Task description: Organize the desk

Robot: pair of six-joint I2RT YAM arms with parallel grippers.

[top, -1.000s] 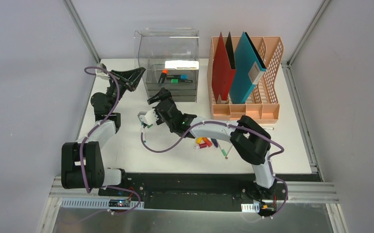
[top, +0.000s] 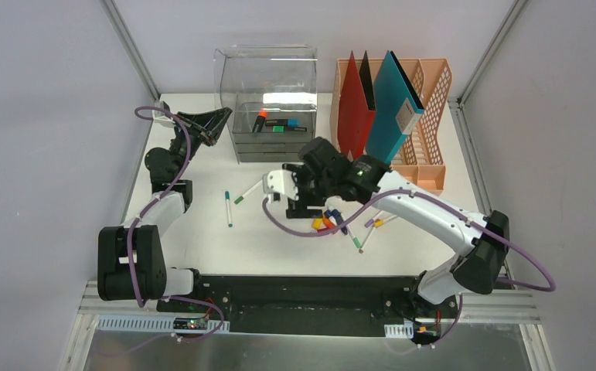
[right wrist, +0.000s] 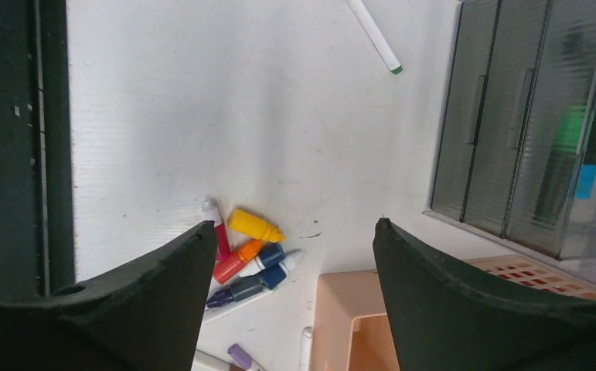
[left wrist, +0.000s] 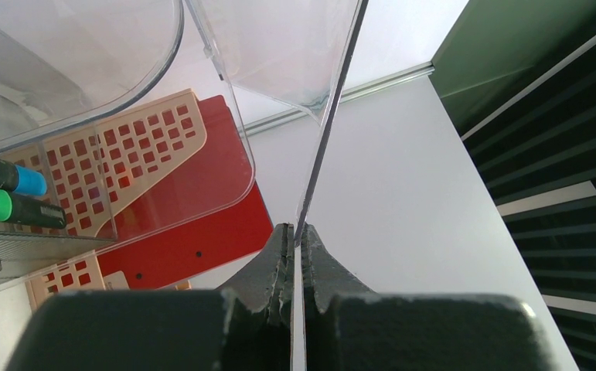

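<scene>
My left gripper is shut beside the clear acrylic organizer, at the edge of a clear panel; nothing else shows between its fingers. The organizer holds markers. My right gripper is open and empty, over loose small items: a yellow one, an orange-red one, a dark blue one and several others. Thin pens, one teal, one green-capped, lie left of them on the white desk.
A peach organizer at the back right holds a red folder and a teal folder, both upright. The desk's front middle and left are mostly clear.
My right gripper has moved rightward and slightly toward the front, away from the acrylic organizer, to above the small items. The left arm has not moved.
</scene>
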